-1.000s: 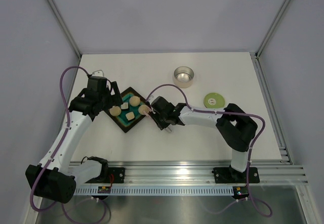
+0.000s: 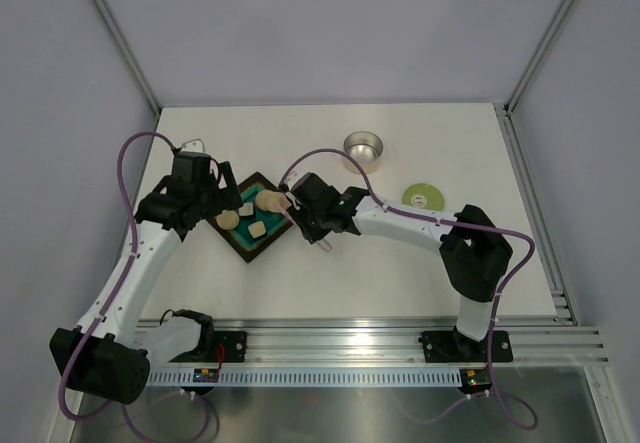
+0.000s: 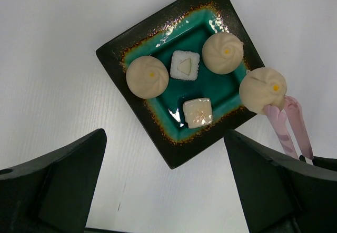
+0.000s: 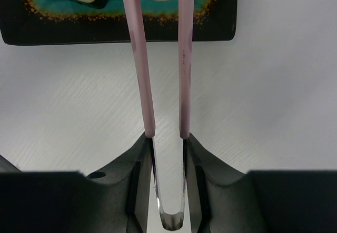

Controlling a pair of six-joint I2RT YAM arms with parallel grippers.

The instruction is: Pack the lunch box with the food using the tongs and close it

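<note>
A square dark plate (image 3: 158,138) with a teal centre holds a bun (image 3: 147,77), another bun (image 3: 222,53), a rice piece with a pale centre (image 3: 184,65) and a glazed piece (image 3: 197,112). My right gripper is shut with pink tongs on a third bun (image 3: 262,85), raised over the plate's right corner. In the right wrist view that bun is mostly cut off at the top edge. My left gripper (image 2: 222,188) stands open above the plate's left side, nothing between its fingers.
A steel pot (image 2: 363,149) stands at the back centre. A green round item (image 2: 423,197) lies on the right of the white table (image 2: 450,273). The table's front is clear.
The bun held by the right gripper and tongs has moved up and back over the plate, with the right arm rising. The left arm has not moved.
</note>
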